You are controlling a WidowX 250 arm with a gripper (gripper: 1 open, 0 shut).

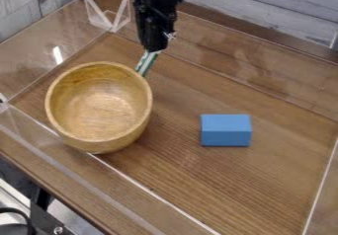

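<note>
The black gripper (150, 43) is at the top centre of the camera view, over the wooden table, at the upper end of a pale green stick-like object (145, 63) that stands tilted behind a yellow bowl (99, 130). Whether the fingers grip the green object is hard to tell. The bowl sits empty at the left. A blue block (224, 129) lies to the right of the bowl.
The table (251, 190) is clear at the right and front. A clear plastic sheet or panel (34, 51) runs along the left side. A raised wooden edge crosses the back, and dark cables show at the lower left corner.
</note>
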